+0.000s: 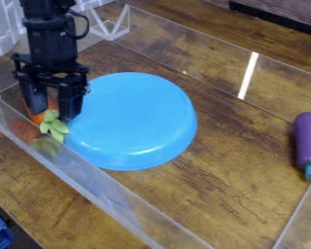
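My black gripper [51, 97] is lowered at the left, between the clear wall and a blue round dish [129, 119]. Its fingers straddle an orange carrot [38, 118] with pale green leaves [54, 127], which they partly hide. I cannot tell whether the fingers are open or closed on it.
A purple eggplant [307, 138] lies at the far right. Clear plastic walls run along the left, back and near sides. The wooden floor [236, 146] right of the dish is free. A small blue object shows at the bottom left corner, outside the wall.
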